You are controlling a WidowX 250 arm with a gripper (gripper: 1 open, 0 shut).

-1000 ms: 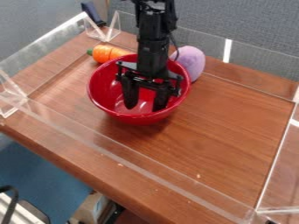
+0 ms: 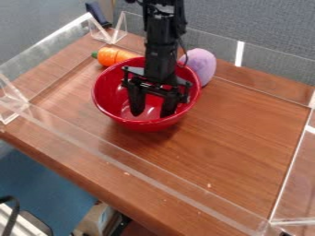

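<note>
My black gripper (image 2: 153,101) is lowered into a red bowl (image 2: 112,111) in the middle-left of the wooden table, its fingers inside the rim. Whether anything is between the fingers is hidden by the dark fingers and the bowl. An orange carrot (image 2: 113,55) with a green tip lies behind the bowl at the left, and a purple oval object (image 2: 202,64), like an eggplant, is behind it at the right.
Clear plastic walls (image 2: 241,52) border the wooden table (image 2: 227,138). The right and front of the table are free. Boxes and cables are below at the lower left.
</note>
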